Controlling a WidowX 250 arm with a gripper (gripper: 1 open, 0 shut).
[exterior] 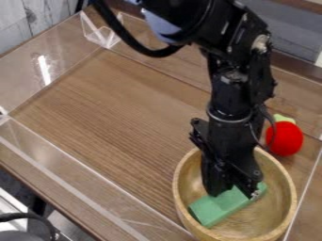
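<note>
My black gripper (239, 169) reaches down into a tan round bowl (277, 216) at the lower right, its fingertips over a green block (219, 207) lying in the bowl. The gripper looks shut; whether anything sits between its fingertips is hard to see, as the arm hides much of that area.
A red tomato (284, 139) with something pale green behind it lies right of the arm, just above the bowl. The wooden table (101, 122) is clear on the left, with a clear plastic piece near its back left edge.
</note>
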